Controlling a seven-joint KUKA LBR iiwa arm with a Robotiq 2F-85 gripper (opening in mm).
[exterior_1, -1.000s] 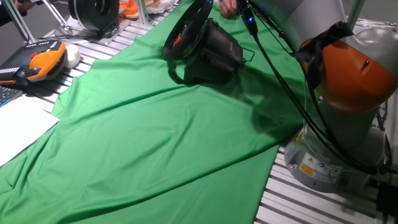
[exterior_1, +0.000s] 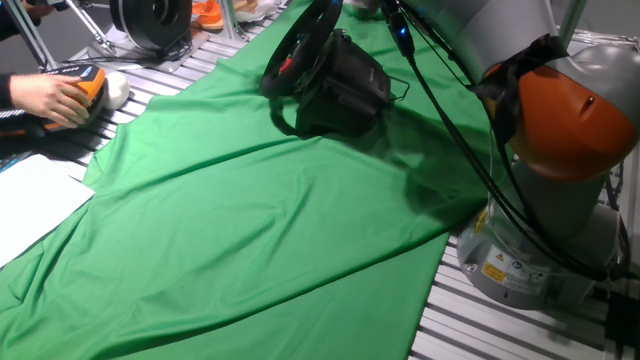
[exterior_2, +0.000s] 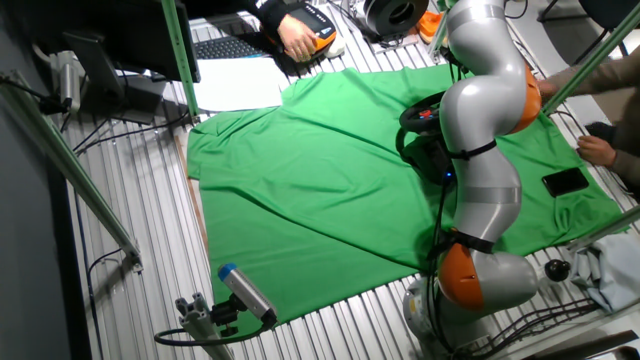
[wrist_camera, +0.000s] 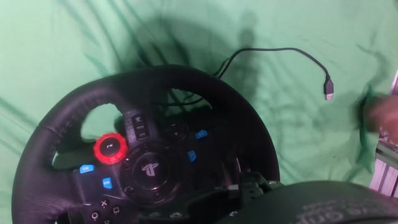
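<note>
A black steering wheel (exterior_1: 301, 48) with its black base (exterior_1: 345, 90) is on the green cloth, near the back in the first exterior view. From the second exterior view, the wheel (exterior_2: 421, 112) is partly covered by the arm (exterior_2: 485, 110). Close up in the wrist view, the wheel's rim (wrist_camera: 93, 96) and red dial (wrist_camera: 111, 148) show, with blue buttons around the hub. A dark rounded housing (wrist_camera: 329, 202), perhaps part of my gripper, fills the lower right there. No fingers can be made out clearly, so their state and any contact with the wheel are unclear.
A black USB cable (wrist_camera: 273, 49) lies loose on the cloth. The green cloth (exterior_2: 310, 190) is wrinkled and mostly bare. A phone (exterior_2: 565, 181) and a person's hand (exterior_2: 597, 150) are at the right; another hand (exterior_2: 298, 38) rests on the orange pendant. A small camera (exterior_2: 246, 292) stands at the front.
A hand has come onto the orange pendant at the left. The hand behind the wheel has pulled back mostly out of sight. The wheel and arm look unmoved.
</note>
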